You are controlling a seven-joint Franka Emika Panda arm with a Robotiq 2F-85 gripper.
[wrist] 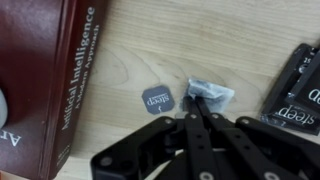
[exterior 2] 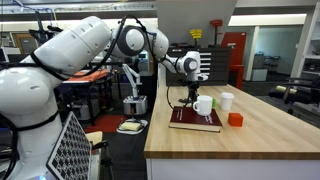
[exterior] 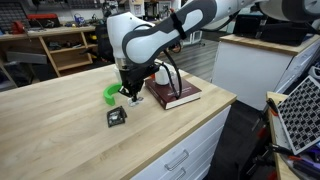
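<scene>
In the wrist view, my gripper is shut, its fingertips over a crumpled pale tea bag point(wrist: 222, 98) on the wooden table. Whether a fold of the bag is pinched between the fingers cannot be told. The bag's dark square tag point(wrist: 158, 99), marked "steep", lies flat to the left. To the right is a black packet point(wrist: 292, 113) with the same word. From exterior view 1, the gripper point(exterior: 134, 97) points down close to the tabletop, with the black packet point(exterior: 116, 117) nearby. In exterior view 2 the bag is hard to make out.
A dark red book point(exterior: 178, 94) lies close to the gripper with a white mug point(exterior 2: 204, 104) on it. An open green ring point(exterior: 111, 93) is on the hand's other side. Farther off stand a white cup point(exterior 2: 227, 101) and a red block point(exterior 2: 236, 119). The table's left part point(exterior: 50, 125) is clear.
</scene>
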